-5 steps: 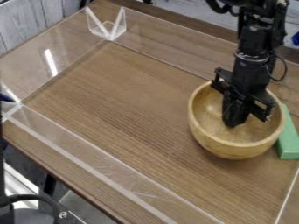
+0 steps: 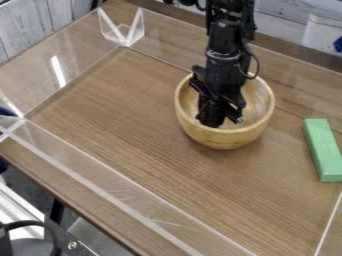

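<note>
A round wooden bowl (image 2: 209, 135) sits right of the middle of the wooden table. The black gripper (image 2: 221, 105) reaches down from the top into the bowl, its tips low inside it and partly hidden. It looks shut; whether anything is between its fingers is not visible.
A green block (image 2: 323, 150) lies at the right, apart from the bowl. A clear angular object (image 2: 123, 28) stands at the back left. The left and front of the table (image 2: 107, 150) are clear. A dark coiled item lies at the bottom left corner.
The gripper and the bowl have moved left together, away from the right edge and slightly back. More of the green block now shows.
</note>
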